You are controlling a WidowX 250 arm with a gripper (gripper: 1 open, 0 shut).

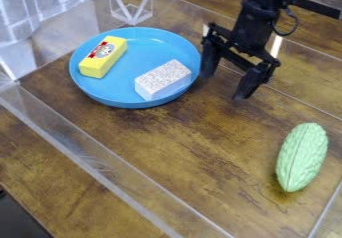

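Observation:
The black gripper (pixel 230 74) hangs at the upper middle, just right of the blue plate (pixel 134 90), its two fingers spread open and low over the wooden table. A white speckled block (pixel 164 79) lies on the right part of the plate, a little left of the gripper. A yellow block (pixel 103 55) with a red and white label lies on the plate's left part. A pale green oblong vegetable-like object (pixel 302 156) lies at the lower right.
Clear plastic walls run along the left and lower left of the wooden table (pixel 160 162). The middle and lower middle of the table are bare.

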